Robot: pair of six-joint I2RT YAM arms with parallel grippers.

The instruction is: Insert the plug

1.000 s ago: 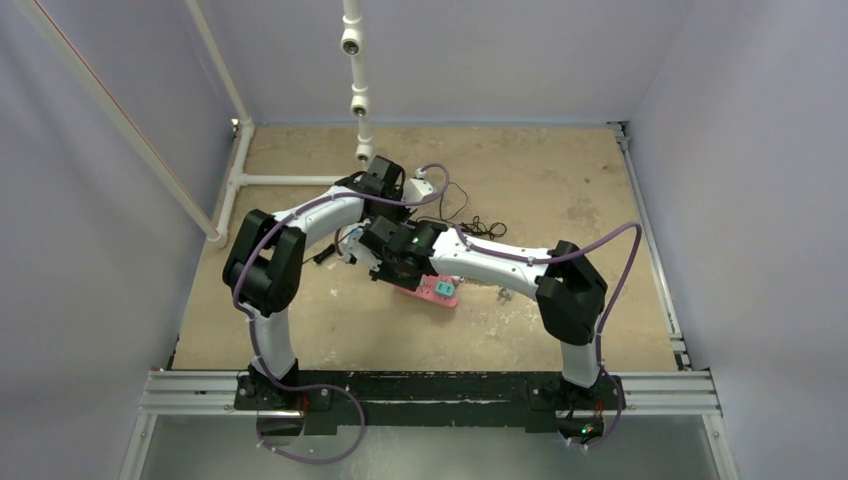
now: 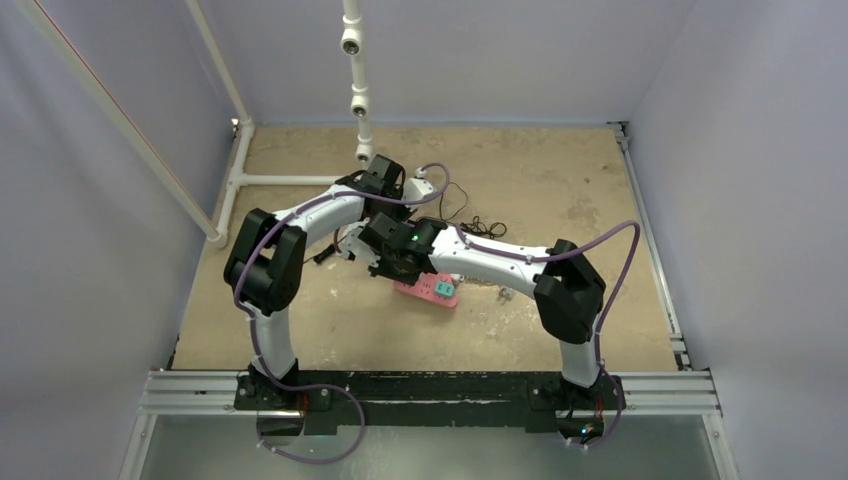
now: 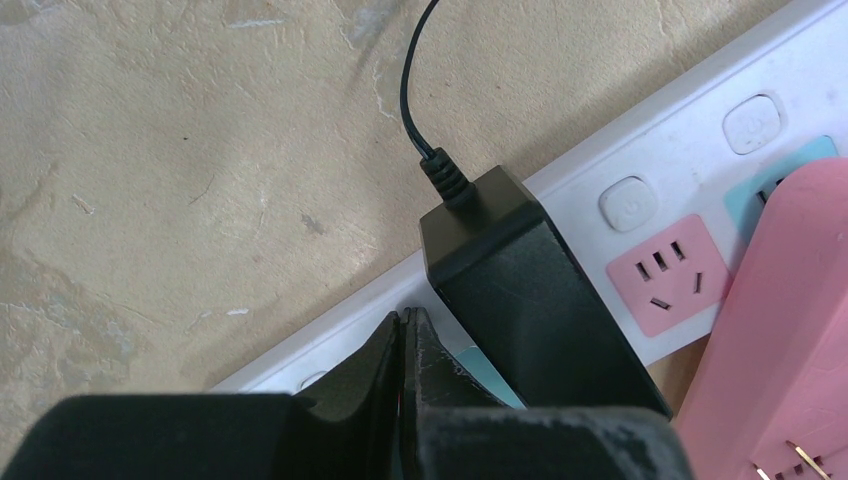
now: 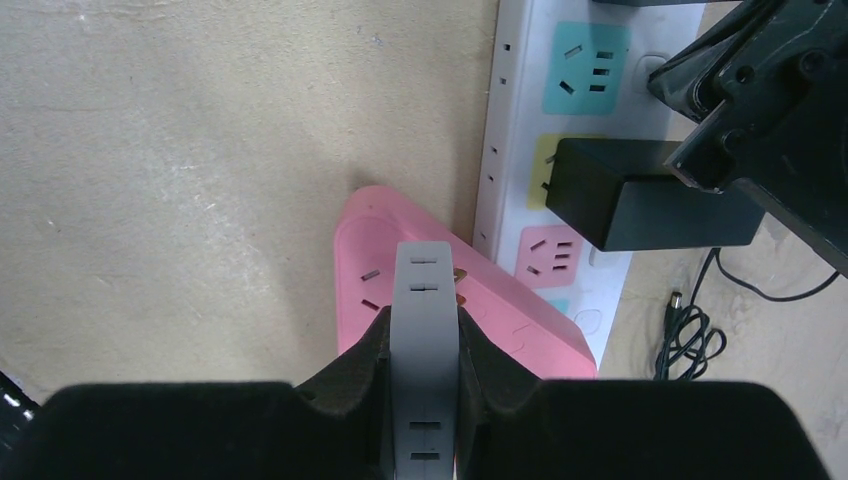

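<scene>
In the right wrist view my right gripper is shut on a light grey plug (image 4: 424, 290), over a pink power strip (image 4: 365, 215). Beside that lies a white power strip (image 4: 500, 170) with coloured sockets and a black adapter (image 4: 655, 210) on it. In the left wrist view my left gripper is shut, nothing seen between its fingers, low against the white strip (image 3: 340, 320) beside a black adapter (image 3: 530, 300). In the top view both grippers are largely hidden by the arms.
Black cables (image 2: 485, 228) lie coiled behind the strips. A white pipe frame (image 2: 285, 180) stands at the back left. The right part of the table (image 2: 570, 180) is mostly clear.
The right arm has shifted very slightly in the top view; the left arm looks unmoved.
</scene>
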